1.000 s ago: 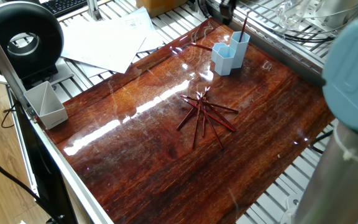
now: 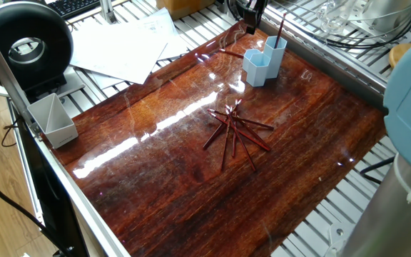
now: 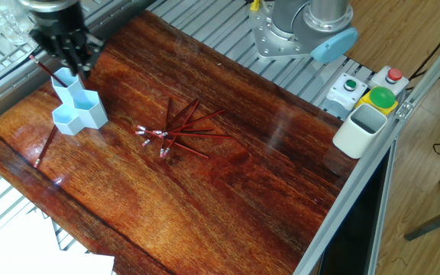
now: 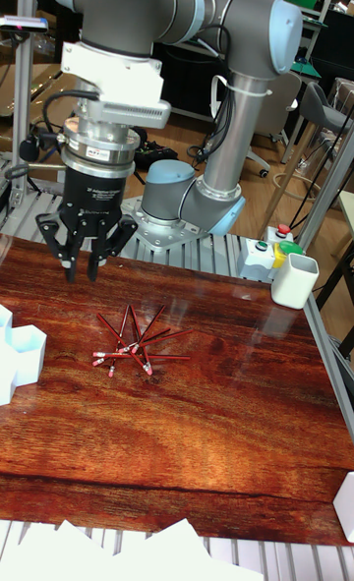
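Several dark red pencils lie in a crossed, fanned pile on the brown wooden board. Close by stands a pale blue holder of joined hexagonal cups, with one pencil leaning upright in it. Another pencil lies flat on the board beside the holder. My gripper hangs above the board, fingers pointing down and apart, with nothing visible between them. In exterior view 2 it is blurred, near the holder's upright pencil; only its lower part shows at the top of exterior view 1.
A white square cup stands at the board's edge near the button boxes. White papers lie beyond another edge. A metal rail runs behind the holder. Much of the board is bare.
In exterior view 1 my gripper has shifted left and lower into the frame. The blue-capped arm joint has moved to the right. Pencils and holder stay put.
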